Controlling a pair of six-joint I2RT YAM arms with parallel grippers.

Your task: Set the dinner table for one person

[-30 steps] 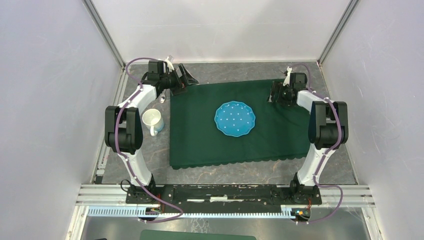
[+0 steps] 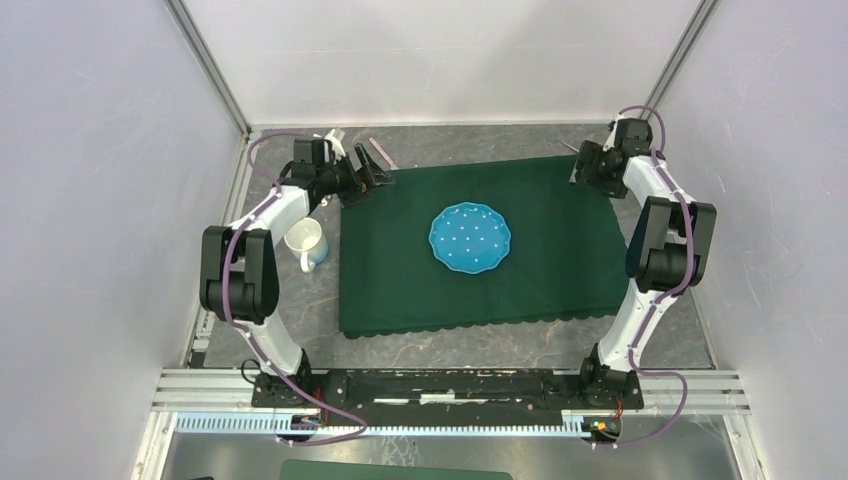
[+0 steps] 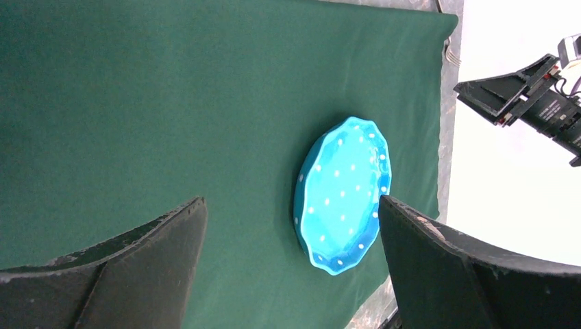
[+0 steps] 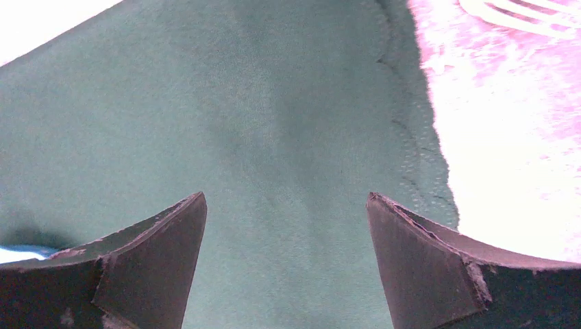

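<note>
A green cloth [image 2: 410,280] is spread on the table, with a scalloped blue dotted plate [image 2: 469,238] near its middle. Over the cloth's back left corner, my left gripper [image 2: 374,172] stands open and empty. At the back right corner my right gripper [image 2: 582,165] is open, with only cloth showing past its fingers [image 4: 147,264]. A white mug [image 2: 306,242] stands on the bare table left of the cloth. In the right wrist view, fork tines [image 4: 521,15] lie off the cloth's edge, the rest out of frame.
A pinkish thin utensil [image 2: 382,153] lies behind the cloth by the left gripper. Walls close in the back and both sides. Both sides of the cloth around the plate are clear.
My right gripper has moved right and a little back, to the cloth's corner. The left gripper has shifted slightly forward. Plate and mug have stayed put.
</note>
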